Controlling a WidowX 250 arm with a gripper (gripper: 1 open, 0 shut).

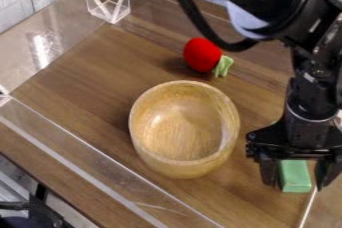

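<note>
My black gripper (293, 167) is low at the right, its fingers on either side of a green block (294, 182) lying on the wooden table; whether they grip it is not clear. A wooden bowl (183, 132) sits left of the gripper. A red round object (202, 53) lies at the back with a small green piece (223, 66) beside it.
Clear plastic edging (107, 187) runs along the table's front left, and a clear bracket (107, 4) stands at the back left. The left half of the table (94, 82) is free.
</note>
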